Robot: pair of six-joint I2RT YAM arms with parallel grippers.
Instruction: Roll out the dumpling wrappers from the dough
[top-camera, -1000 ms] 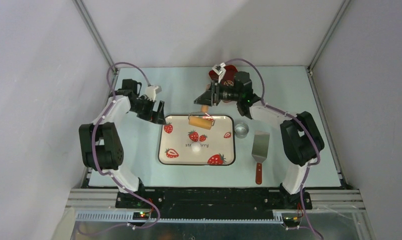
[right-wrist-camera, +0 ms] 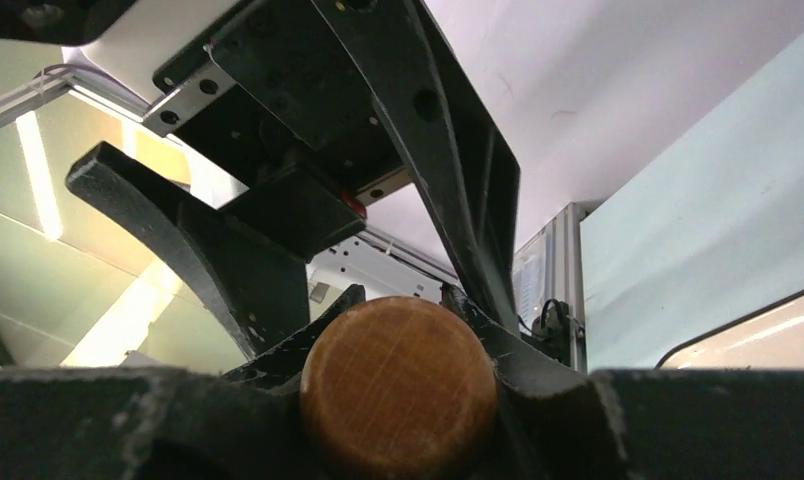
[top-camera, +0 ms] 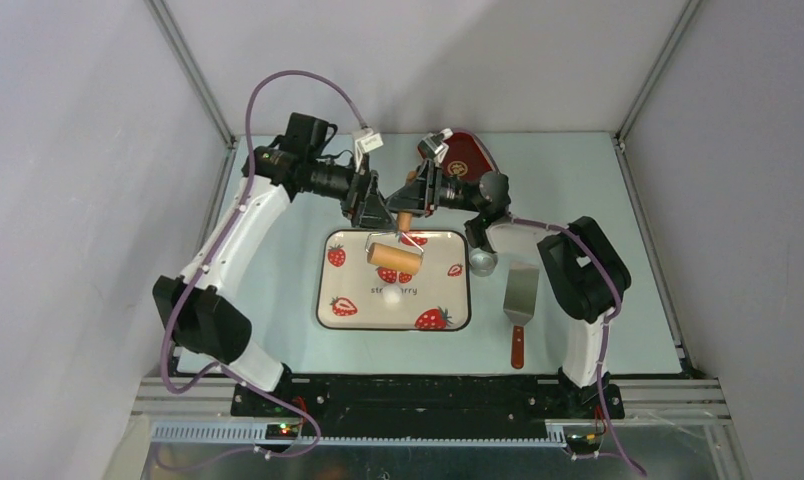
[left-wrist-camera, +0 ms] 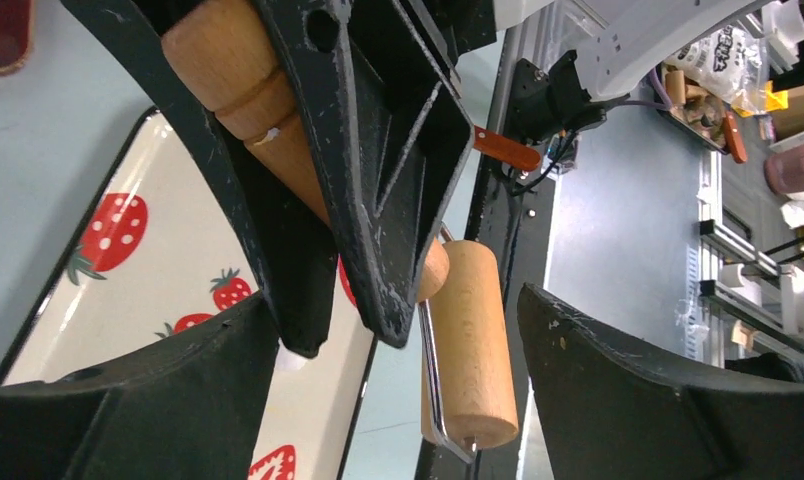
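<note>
Over the tray [top-camera: 343,285] printed with strawberries hangs a wooden roller [top-camera: 393,258] on a metal frame; its handle [right-wrist-camera: 398,385] is in my right gripper [top-camera: 418,190], which is shut on it. My left gripper [top-camera: 373,213] is right beside the right one at the roller's handle, its fingers apart around the lower part of the tool, as the left wrist view shows; whether they touch it I cannot tell. A white dough ball [top-camera: 392,294] lies on the tray below the roller.
A spatula [top-camera: 520,295] lies to the right of the tray, with a small metal cup [top-camera: 483,262] above it. A red tray [top-camera: 468,150] is at the back, partly under the right arm. The table's left front is clear.
My left arm has swung right and inward, up to my right gripper and the roller. The roller has shifted slightly left and toward the front, still in my right gripper.
</note>
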